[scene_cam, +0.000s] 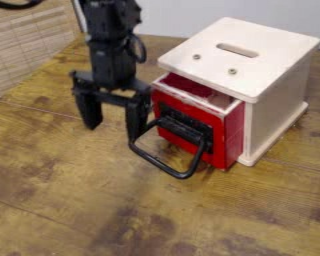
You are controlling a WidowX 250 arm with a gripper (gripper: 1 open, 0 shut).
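A white wooden toy cabinet (272,110) stands at the right with a red drawer pulled partly out, showing a red inside. A black handle (163,165) sticks out from the drawer toward the front. My black gripper (111,108) hangs just left of the drawer, blurred, with its two fingers spread apart and nothing seen between them.
The wooden floor (69,200) is clear at the front and left. A woven mat (23,60) lies at the upper left, and a pale wall runs along the back.
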